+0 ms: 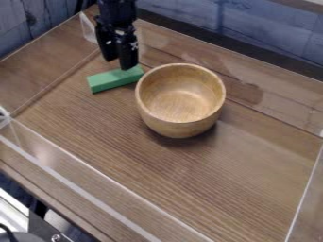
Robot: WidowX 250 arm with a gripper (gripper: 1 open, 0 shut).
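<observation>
My black gripper (116, 59) hangs open just above the green block (115, 80), a flat bar lying diagonally on the wooden table. A large light wooden bowl (179, 99) sits to the right of the block, close to it. Whether the fingertips touch the block is hard to tell.
The table (190, 189) is clear in front and to the right of the bowl. Its edges show at the left and right of the view.
</observation>
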